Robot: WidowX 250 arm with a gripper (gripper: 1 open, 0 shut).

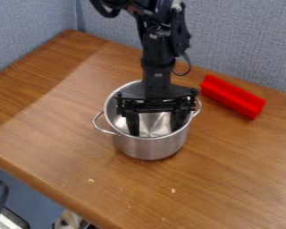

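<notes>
A steel pot point(152, 143) with side handles stands on the wooden table point(74, 161). My black gripper point(157, 119) is lowered inside it, open, with its two fingers down within the rim. Whether they touch the pot's wall or floor cannot be seen clearly.
A red block point(232, 97) lies to the right behind the pot. Grey padded walls border the back. The table's left and front right are clear; cables show off the front-left edge.
</notes>
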